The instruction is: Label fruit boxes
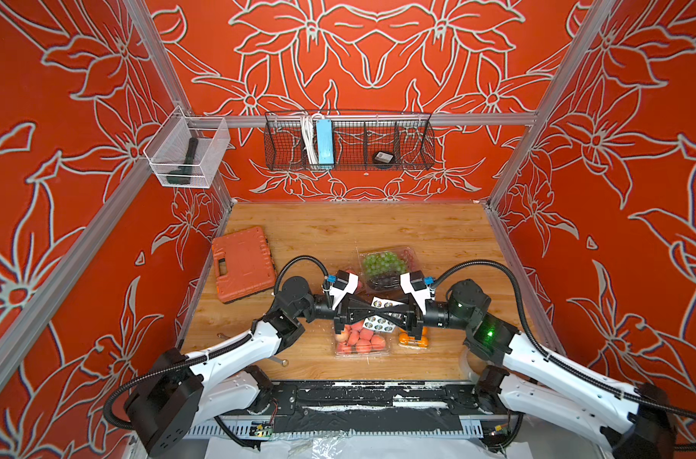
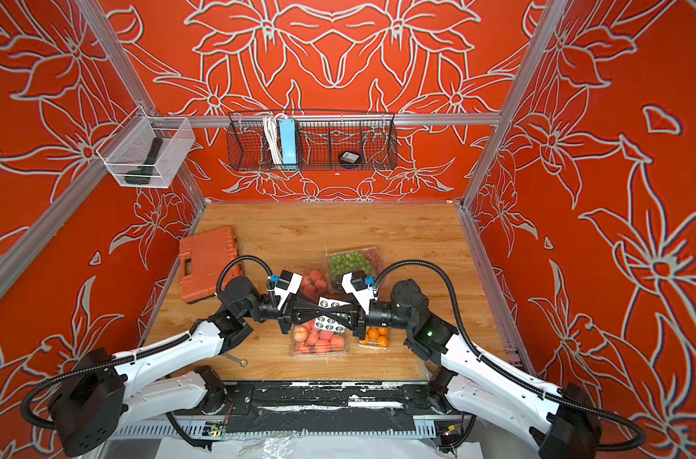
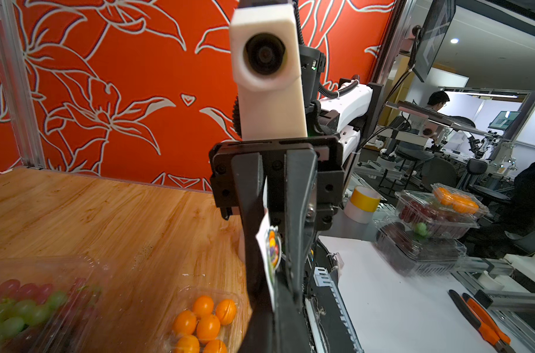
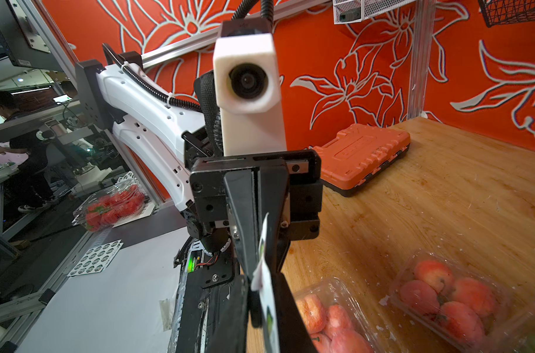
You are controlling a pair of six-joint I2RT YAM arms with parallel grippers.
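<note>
Between the two arms stands a small white sticker sheet [image 1: 379,318] with round labels. My left gripper is shut on this thin sheet. From the other side reach the parted fingers of my right gripper, the sheet [image 4: 266,294] lying edge-on in the gap. Contact on that side cannot be told. Below the grippers sits a clear box of peach-coloured fruit [image 1: 363,343], with a box of small oranges [image 3: 205,320] to its right. Farther back are a grape box [image 1: 384,264] and a second reddish fruit box [image 2: 311,282], partly hidden in the top left view.
An orange tool case [image 1: 243,263] lies at the left of the wooden table [image 1: 317,222], whose back is clear. More fruit boxes [image 3: 421,241], a tape roll [image 3: 363,201] and orange-handled pliers [image 3: 482,323] occupy the white front surface; another label sheet [image 4: 95,259] lies there too.
</note>
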